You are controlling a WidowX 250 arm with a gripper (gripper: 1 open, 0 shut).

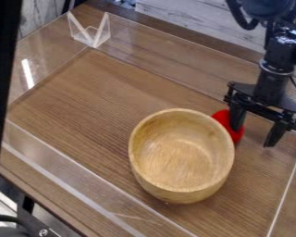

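Note:
My black gripper [255, 118] hangs at the right of the camera view with its fingers apart, one on each side, low over the table beside a red object [228, 125]. The red object stands just behind the right rim of a large light wooden bowl [178, 157] and is partly hidden by the bowl and a finger. The bowl looks empty.
A clear angular plastic object [89, 30] stands at the back left. The wooden table [82, 97] is otherwise clear in its middle and left, with edges at the left, front and back.

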